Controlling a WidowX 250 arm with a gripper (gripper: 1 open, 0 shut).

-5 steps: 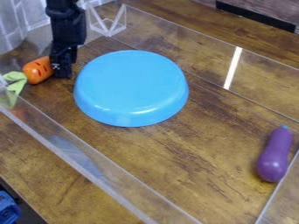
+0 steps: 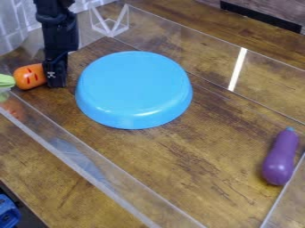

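Observation:
At the left edge of the tray, the black gripper [image 2: 55,69] reaches down from the top left, its tip low beside an orange carrot [image 2: 28,77] with green top, which leans by the clear wall. Whether the fingers are open or closed on the carrot is unclear. A blue upturned bowl or lid [image 2: 134,87] sits right of them.
A purple eggplant [image 2: 280,156] lies at the right. The wooden floor [image 2: 191,169] between has free room. Clear walls edge the space, and a dark blue object [image 2: 6,212] shows outside at bottom left.
The carrot has shifted slightly, its orange body now a little lower and further left. The gripper has moved only slightly; the bowl and eggplant are unchanged.

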